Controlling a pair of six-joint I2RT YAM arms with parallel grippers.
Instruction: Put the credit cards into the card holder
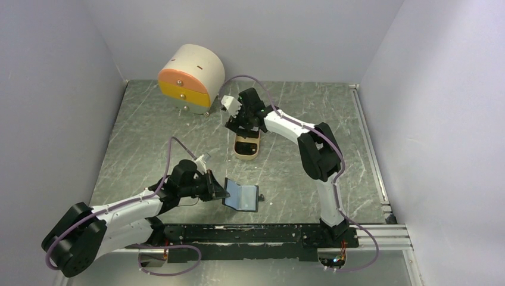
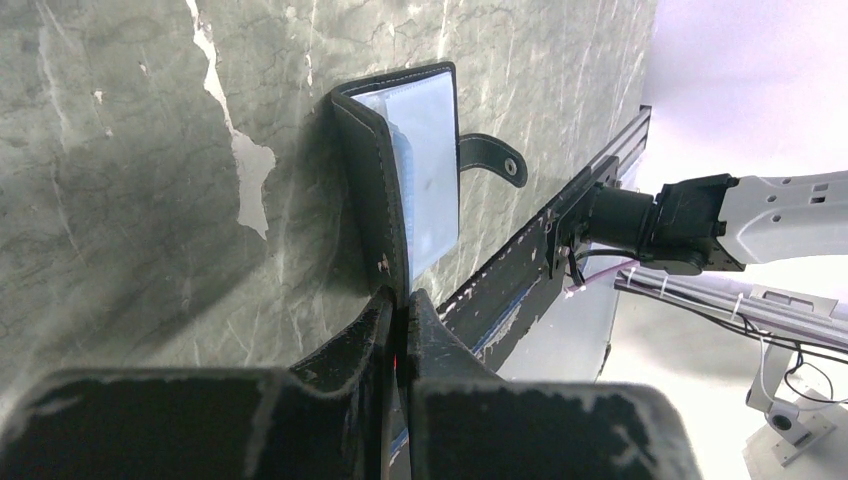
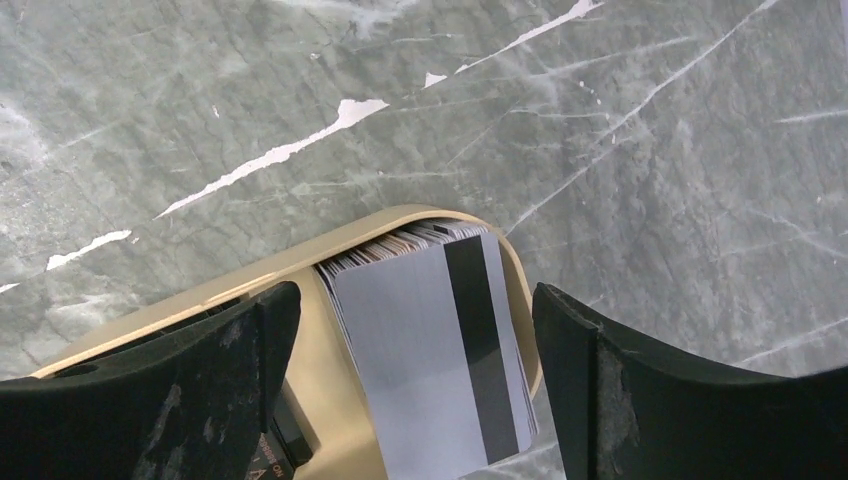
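The black card holder (image 1: 248, 198) lies spread near the front edge of the table, with clear sleeves (image 2: 425, 165) inside. My left gripper is shut on the edge of its raised cover (image 2: 370, 190). Farther back stands a beige oval box (image 1: 246, 157); in the right wrist view, a stack of light grey cards (image 3: 410, 330) fills one end of it, the top card bearing a black stripe. My right gripper is open above that stack, one finger (image 3: 240, 360) on either side, with nothing held. Whether the fingers touch the box is unclear.
Dark items (image 1: 245, 148) occupy the box's other compartment. A round-topped cabinet (image 1: 193, 74) with orange and yellow drawers stands at the back left. The table between box and holder is bare, as is the right side.
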